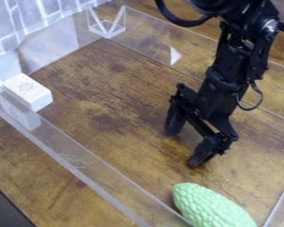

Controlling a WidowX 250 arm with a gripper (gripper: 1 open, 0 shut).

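My black gripper (186, 135) hangs low over the wooden floor of a clear-walled enclosure, right of center, its fingers open and near the board, with nothing visible between them. A green bumpy object (211, 207), shaped like a bitter melon, lies at the lower right, below and apart from the gripper.
A white block (27, 91) sits at the left by the clear wall (79, 160). The wooden board (97, 106) is bare across the middle and left. A pale patterned cloth (32, 22) is at the upper left.
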